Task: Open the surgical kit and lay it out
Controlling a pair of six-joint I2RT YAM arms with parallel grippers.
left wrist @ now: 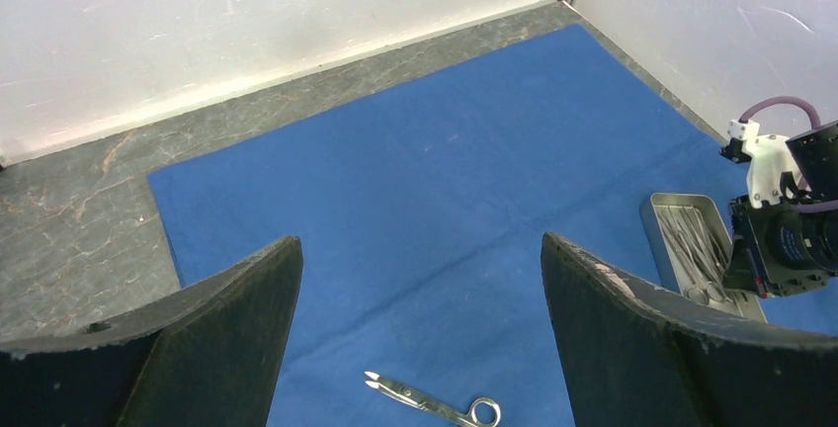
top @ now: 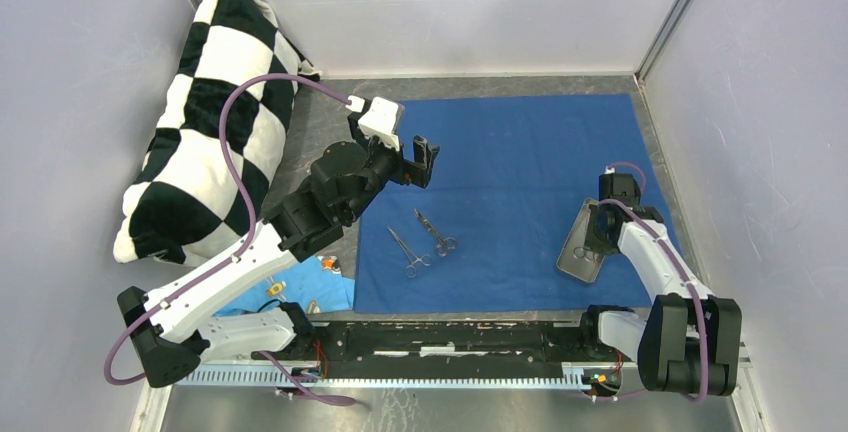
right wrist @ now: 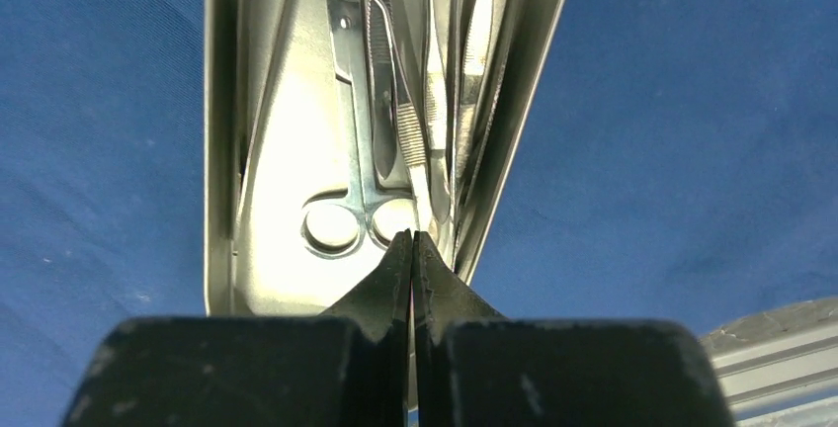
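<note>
The metal tray (top: 577, 270) sits on the blue cloth at the right. In the right wrist view, scissors (right wrist: 358, 130) and several tweezers and slim instruments (right wrist: 412, 135) lie in it. My right gripper is down over the tray, its fingertips together beside a scissor ring and a tweezer end. Whether anything thin is pinched there is hidden. High over the cloth, my left gripper stands open and empty. Two ring-handled instruments lie side by side on the cloth: one on the left (top: 405, 250), another on the right (top: 436, 233).
A blue cloth (top: 500, 162) covers most of the table, its middle and back bare. To the left are a checkered pillow (top: 215, 122) and a light-blue wrap (top: 330, 288) with small items. White walls close in the sides and back.
</note>
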